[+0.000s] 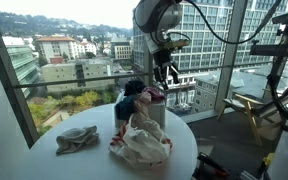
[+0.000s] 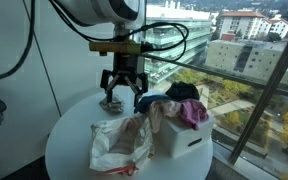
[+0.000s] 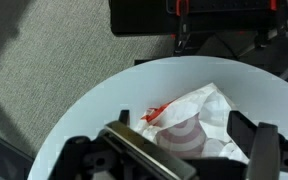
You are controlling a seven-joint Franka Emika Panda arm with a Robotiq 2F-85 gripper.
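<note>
My gripper (image 1: pixel 166 76) hangs in the air above the table, its fingers apart and empty. In the wrist view the crumpled white bag with red print (image 3: pixel 189 130) shows below and between the open fingers. That bag (image 1: pixel 142 144) lies at the front of the round white table (image 1: pixel 96 168). Behind it stands a white box (image 2: pixel 187 141) with dark blue and mauve cloths (image 2: pixel 187 110) heaped over its top. A grey cloth (image 1: pixel 77 139) lies flat by itself on the other side of the table.
Bare tabletop surrounds the grey cloth. Large windows rise behind the table. A wooden folding chair (image 1: pixel 250 112) stands on the floor to the right in exterior view 1.
</note>
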